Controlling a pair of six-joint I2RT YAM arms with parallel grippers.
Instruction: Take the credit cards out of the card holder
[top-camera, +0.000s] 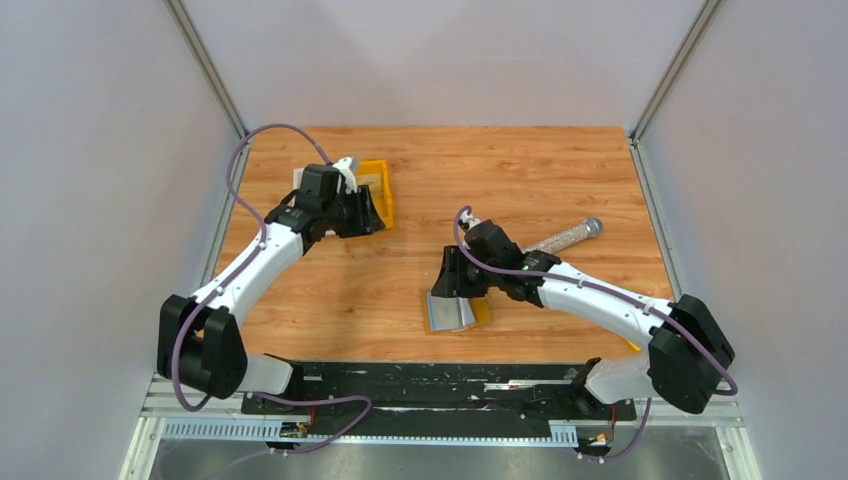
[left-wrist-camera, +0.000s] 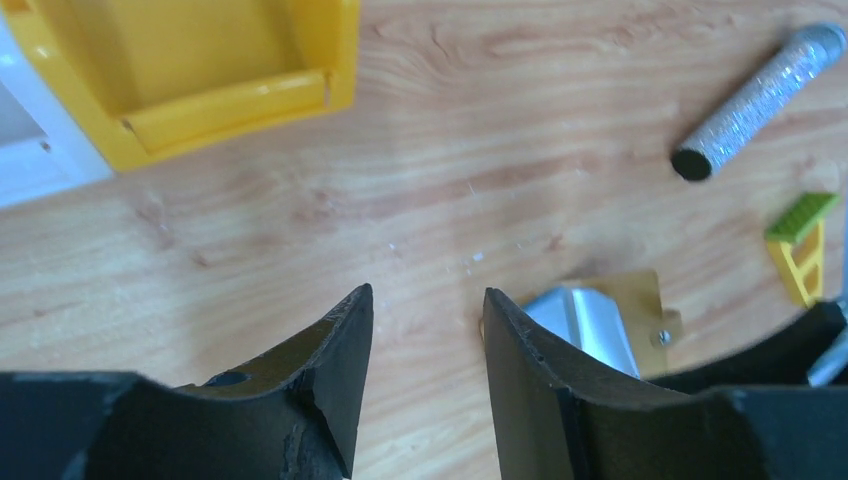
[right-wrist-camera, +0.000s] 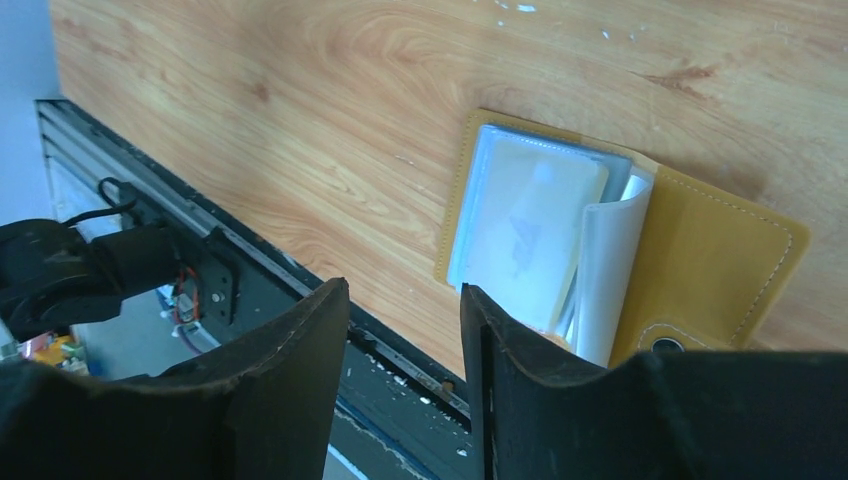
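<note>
The tan card holder (right-wrist-camera: 722, 250) lies unfolded on the table, with clear sleeves raised along its middle. Under a clear sleeve a pale card (right-wrist-camera: 527, 235) shows; how many cards are in there I cannot tell. Over the holder's far edge in the top view hangs my right gripper (top-camera: 458, 296). Its fingers (right-wrist-camera: 312, 350) stand apart with nothing between them, beside the holder's left edge in the right wrist view. My left gripper (top-camera: 364, 234) is open and empty above the table, by the yellow bin; its fingers (left-wrist-camera: 345, 370) frame bare wood.
A yellow bin (top-camera: 389, 197) and a white tray (left-wrist-camera: 55, 175) stand at the far left. A glittery microphone (top-camera: 562, 240) lies behind the right arm. Close to the right edge is a yellow and green object (left-wrist-camera: 800, 245). The table's middle is clear.
</note>
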